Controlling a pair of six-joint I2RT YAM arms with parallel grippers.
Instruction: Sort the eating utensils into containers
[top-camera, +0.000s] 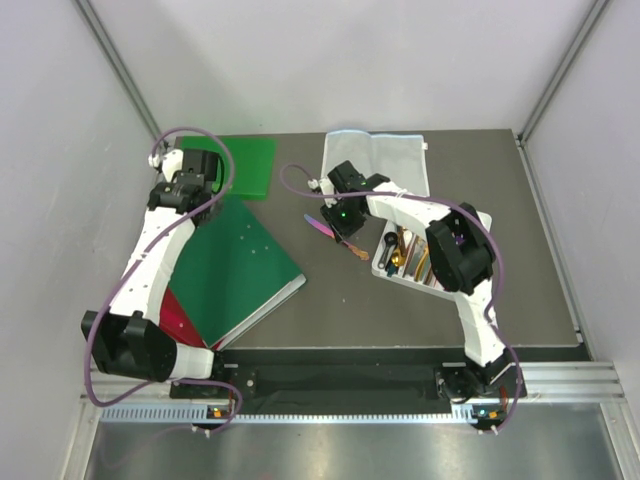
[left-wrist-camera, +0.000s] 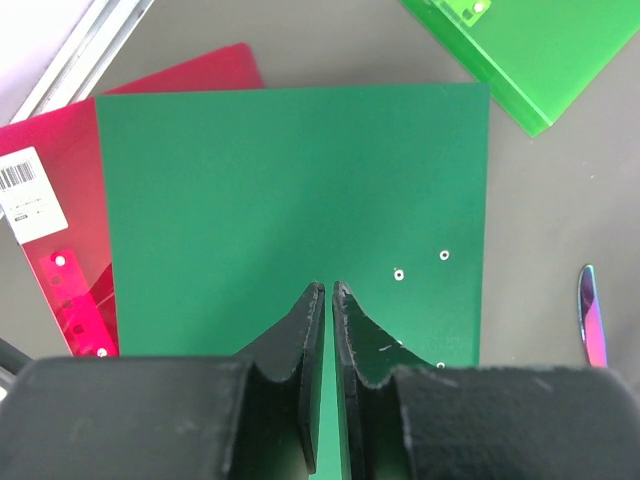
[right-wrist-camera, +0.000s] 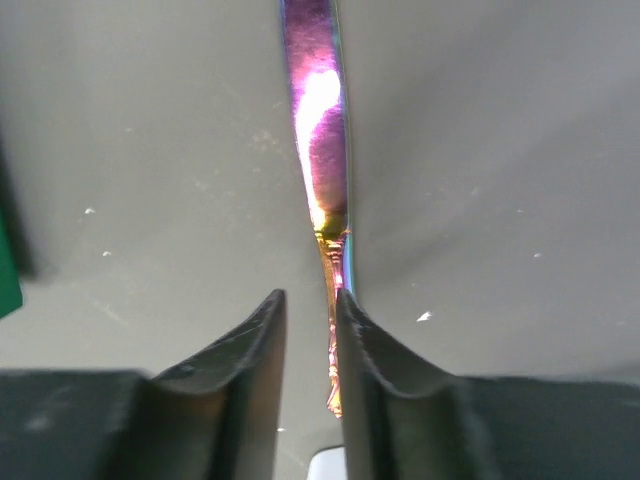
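A shiny purple and gold knife (top-camera: 356, 250) lies slanted on the grey table, left of a white utensil tray (top-camera: 408, 283). Over it my right gripper (top-camera: 334, 231) stands part open; in the right wrist view its tips (right-wrist-camera: 315, 296) are apart, with the knife's thin gold section (right-wrist-camera: 332, 270) behind the gap, nearer the right finger. Several utensils (top-camera: 397, 258) fill the tray's compartments, partly hidden by the right arm. At the left, my left gripper hovers above a dark green binder (left-wrist-camera: 250, 190), its fingers a narrow gap apart and empty.
Under the green binder pokes out a red folder (top-camera: 182, 322). A bright green folder (top-camera: 255, 165) lies at the back left, and a white open case (top-camera: 375, 152) at the back middle. Bare table (top-camera: 320, 310) shows at the front middle.
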